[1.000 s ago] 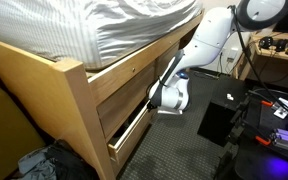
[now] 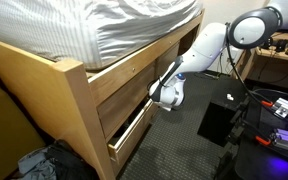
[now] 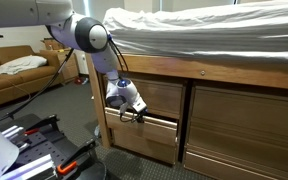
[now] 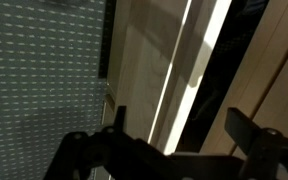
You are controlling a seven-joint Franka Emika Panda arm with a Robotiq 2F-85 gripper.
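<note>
Under the bed, a wooden drawer (image 2: 134, 134) stands slightly pulled out. Its front (image 3: 142, 140) is pale wood, with a narrow gap along the top. In the wrist view, the drawer's bright top edge (image 4: 192, 85) runs diagonally beside a dark opening (image 4: 222, 70). My gripper is open over that edge, its fingers wide apart at the bottom of the view and nothing visibly held between them. From outside, the white wrist of the arm (image 2: 168, 93) is low beside the drawer; whether the fingertips touch the wood is hidden.
The bed frame (image 2: 76, 110) and white mattress (image 2: 84, 35) rise close beside the arm. Grey patterned floor (image 4: 44, 90) lies free in front of the drawer. A black box (image 2: 220, 118) stands farther out, near the robot's base.
The arm's white wrist has turned and shifted slightly toward the bed. The drawer looks the same as before.
</note>
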